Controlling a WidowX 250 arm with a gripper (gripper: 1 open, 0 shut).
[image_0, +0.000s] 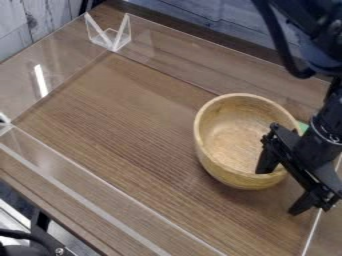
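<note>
A light yellow wooden bowl (227, 125) sits on the wooden table at the middle right. My gripper (287, 170), black and bulky, is at the bowl's right side, reaching down over its lower right rim. Whether its fingers are closed on the rim is unclear, as the dark parts overlap. A small green object (303, 129) is mostly hidden behind the gripper.
The wooden table (107, 110) is clear across the left and middle. A clear, V-shaped acrylic stand (110, 32) stands at the far upper left. The table's edge runs along the lower left.
</note>
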